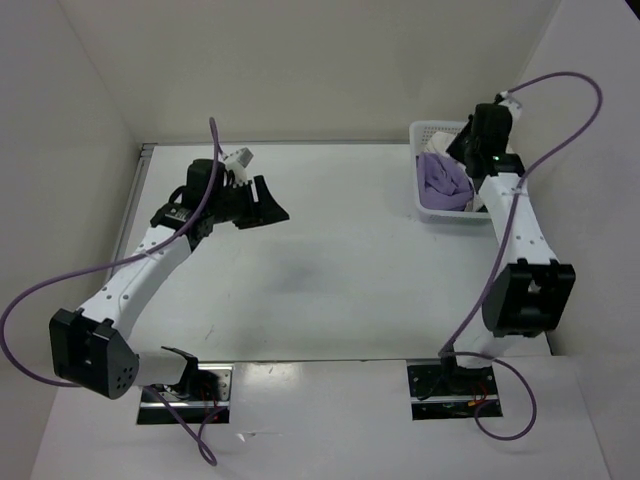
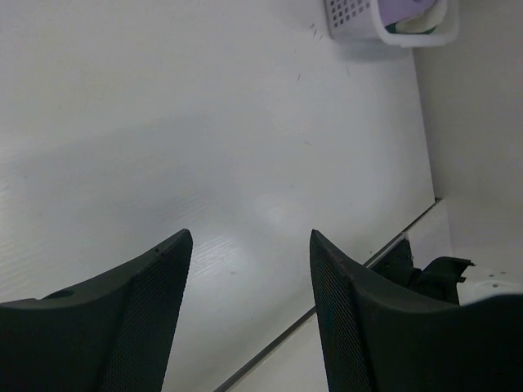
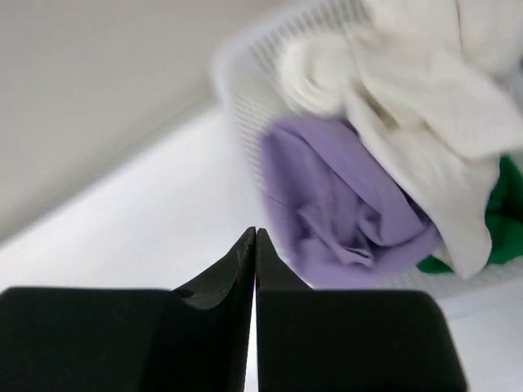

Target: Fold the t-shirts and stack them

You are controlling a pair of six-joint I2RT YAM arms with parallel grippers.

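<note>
A crumpled purple shirt (image 1: 444,183) lies in the white basket (image 1: 421,134) at the back right of the table. In the right wrist view the purple shirt (image 3: 343,196) fills the near corner, beside white cloth (image 3: 425,106) and a bit of green cloth (image 3: 505,214). My right gripper is shut above the basket, its fingertips together and no cloth showing between them. My left gripper (image 1: 278,207) hovers over the left part of the table. The left wrist view shows its fingers (image 2: 151,302) wide apart, with only bare table between.
The white table (image 1: 330,270) is clear in the middle and front. Walls rise behind it and along the right, close by the basket. A purple cable (image 1: 500,240) loops over the right arm, another (image 1: 110,262) over the left.
</note>
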